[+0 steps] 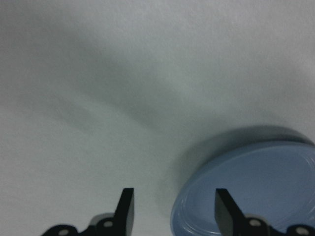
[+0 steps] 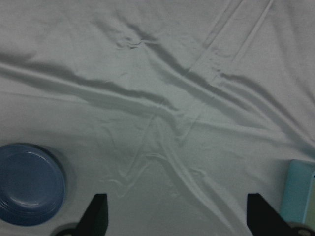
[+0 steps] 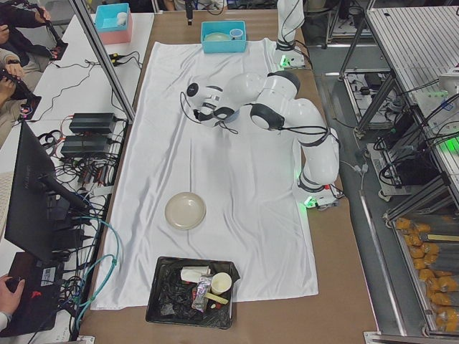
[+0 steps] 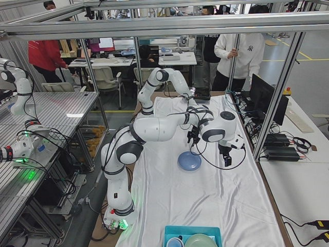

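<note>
A blue plate (image 4: 189,161) lies on the white cloth (image 4: 205,206) beneath the arms. In the left wrist view, my left gripper hangs over the plate's left rim, fingers apart, nothing between them. The right wrist view shows my right gripper open above bare cloth, with the blue plate (image 2: 27,182) to its left and a teal bin (image 2: 298,189) at right. A beige plate (image 3: 184,211) sits on the near part of the cloth in the camera left view.
A black lined tray (image 3: 164,301) with packets and a cup lies at one end; a teal bin (image 3: 212,46) with dishes stands at the other. A monitor (image 3: 29,193) and electronics line the side table. Much of the cloth is clear.
</note>
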